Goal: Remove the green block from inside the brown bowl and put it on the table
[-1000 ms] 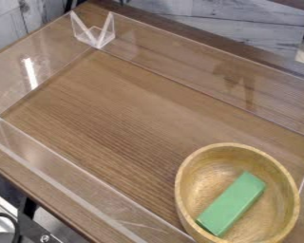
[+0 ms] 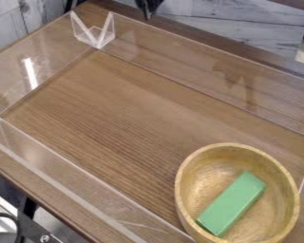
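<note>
The green block (image 2: 231, 203) lies inside the brown bowl (image 2: 188, 180), tilted lengthwise from lower left to upper right and surrounded by the bowl's wall. That bowl rests at the lower right corner of the table. At the top edge, left of centre, a small dark part of my gripper (image 2: 147, 8) shows, far from the bowl and the block. The rest of it is cut off by the frame, and its fingers are too small and dark to make out.
The wooden table (image 2: 123, 119) is bare across its middle. A clear V-shaped plastic piece (image 2: 94, 32) stands at the far left. Dark cables (image 2: 8, 222) lie off the table's edge at the lower left.
A second ago no part of the gripper was clearly visible; now a dark bit shows at the top edge. Bowl and block have not moved.
</note>
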